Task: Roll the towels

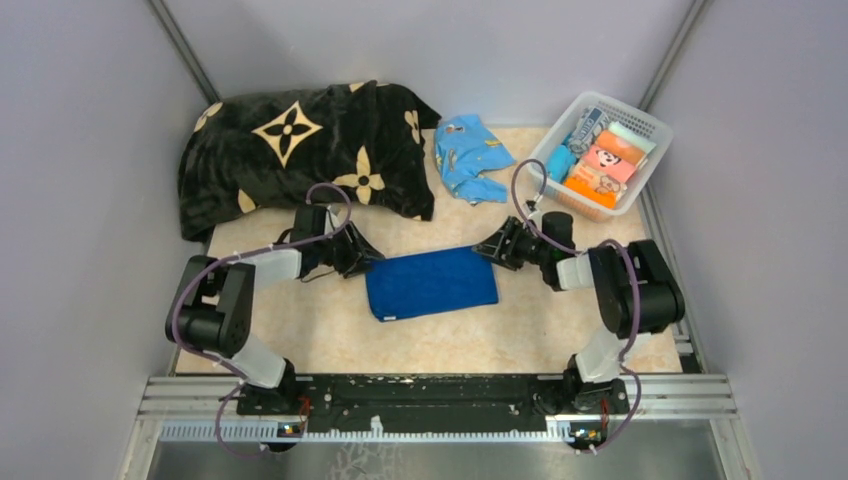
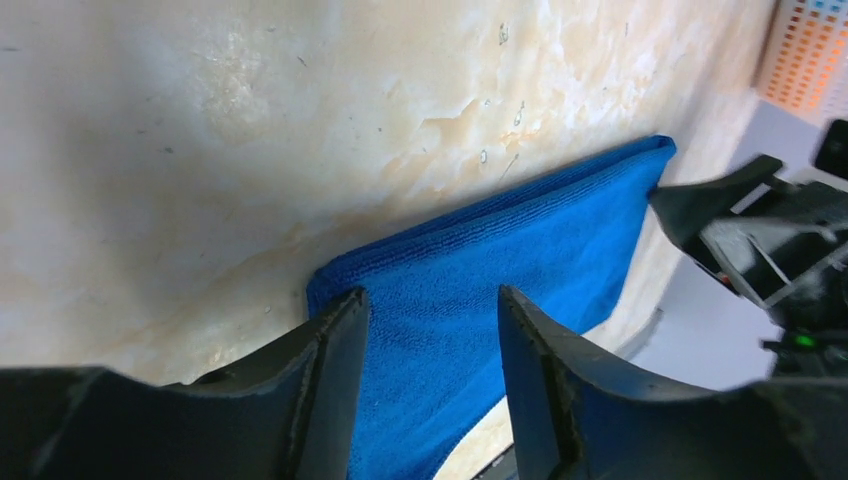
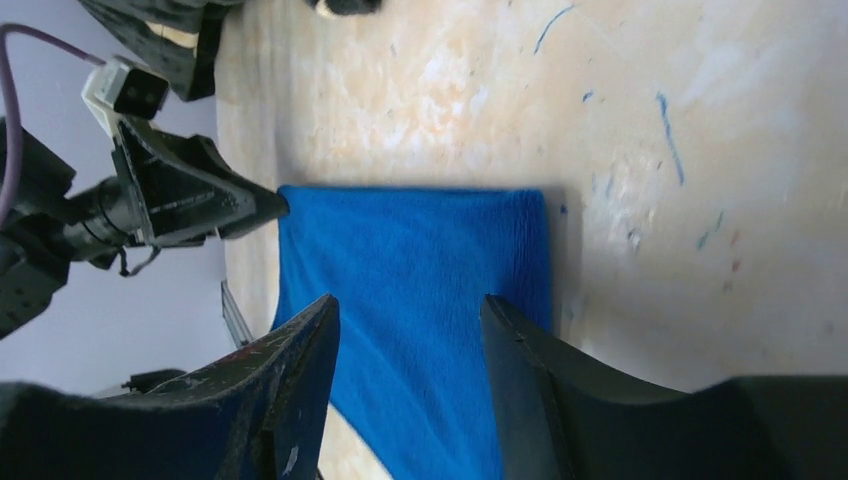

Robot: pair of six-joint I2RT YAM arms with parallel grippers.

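A blue towel (image 1: 432, 284) lies folded and flat as a rectangle in the middle of the table, its small white tag at the near left corner. My left gripper (image 1: 374, 264) stands open at the towel's far left corner; in the left wrist view the towel's folded edge (image 2: 470, 225) runs between and beyond its fingers. At the far right corner my right gripper (image 1: 486, 253) is open too. The right wrist view has the towel's corner (image 3: 520, 215) just past the gap between the fingers. Neither gripper grasps the cloth.
A white basket (image 1: 540, 150) with several rolled towels stands at the back right. A light blue cloth (image 1: 465, 160) lies crumpled at the back, beside a large dark blanket (image 1: 330, 125) with cream flowers. The table in front of the towel is bare (image 1: 440, 350).
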